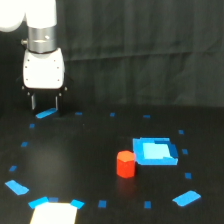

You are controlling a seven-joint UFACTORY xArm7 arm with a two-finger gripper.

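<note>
My gripper (45, 99) hangs at the upper left below the white arm, its two thin dark fingers apart, with nothing visible between them. A red block (126, 163) stands on the black table toward the centre front. Just right of and behind it sits a blue-rimmed square (139, 150) with a pale inside.
The black table (80, 160) carries small blue tape marks and larger blue strips. A pale, light-coloured object (53, 214) is cut off at the front left edge. A dark curtain hangs behind. The table's middle left is clear.
</note>
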